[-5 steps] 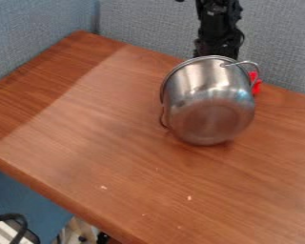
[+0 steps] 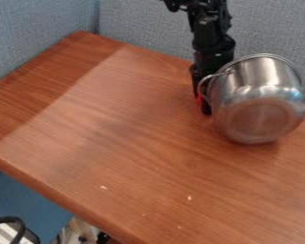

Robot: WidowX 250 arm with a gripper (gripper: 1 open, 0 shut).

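Note:
A shiny steel pot [image 2: 257, 103] with a wire handle is on the right side of the wooden table, tilted so that its rounded bottom faces toward the front. My black gripper [image 2: 206, 93] comes down from the top, just behind and left of the pot, by its handle. The pot covers much of the gripper, and a small red piece shows at the fingers. What the fingers close on, and whether they are shut, is hard to make out.
The wooden table [image 2: 104, 133] is clear on the left and in front apart from small specks. Grey-blue padded walls [image 2: 142, 29] border it at the back and left. Cables and other items lie off the table at the lower left.
The pot has moved right in the view, and has turned. The gripper has come lower and now shows at the pot's left side; the red piece has moved from right to left.

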